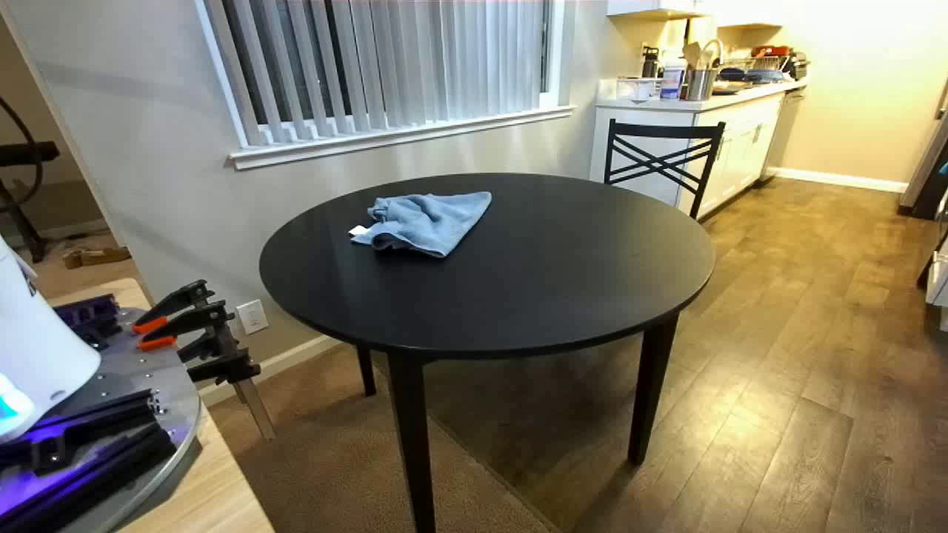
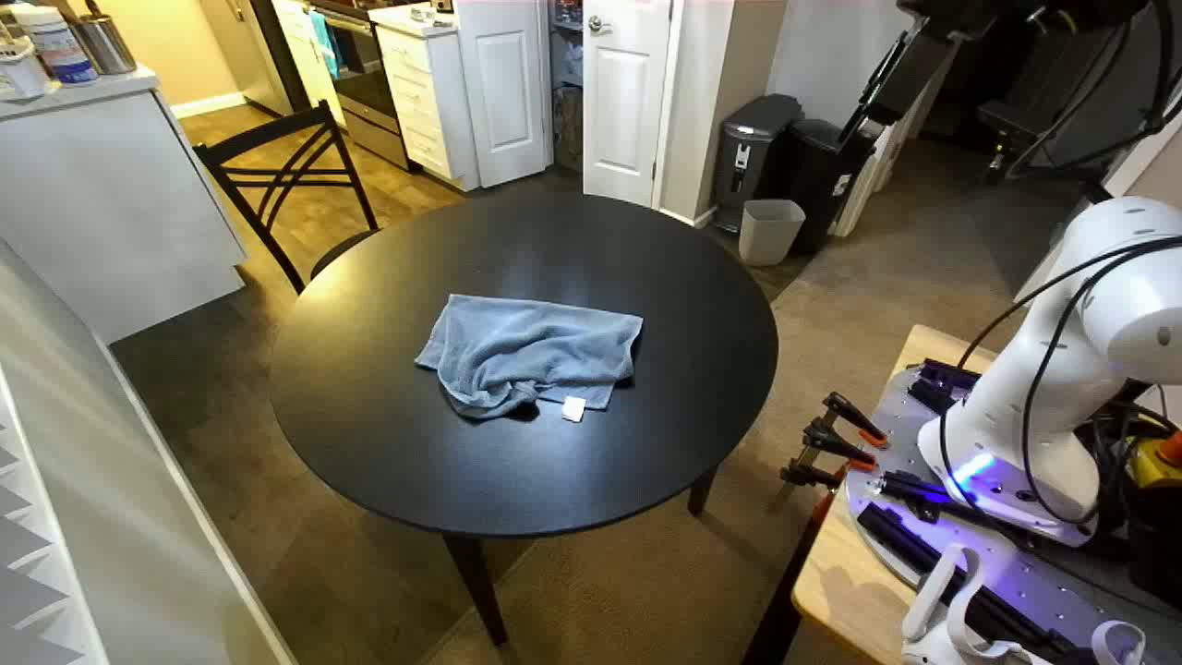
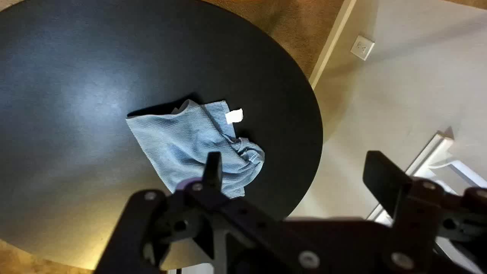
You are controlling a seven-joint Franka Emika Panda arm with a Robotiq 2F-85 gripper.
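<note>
A blue cloth (image 1: 432, 222) lies partly folded and rumpled on the round black table (image 1: 569, 275). In exterior view 2 the cloth (image 2: 532, 342) sits near the table's middle, a white tag (image 2: 572, 409) sticking out at one edge. From the wrist view, the cloth (image 3: 182, 141) shows a bunched corner and its tag (image 3: 234, 116). My gripper is open above the table, its fingers wide apart with nothing between them. One finger overlaps the cloth in that view, but they are apart. Exterior view 1 leaves the gripper out.
A black chair (image 2: 294, 183) stands at the table's far side. The window wall (image 3: 392, 86) runs close alongside the table. Clamps (image 2: 831, 443) grip the edge of the robot's wooden stand (image 2: 833, 571). Apart from the cloth, the tabletop is bare.
</note>
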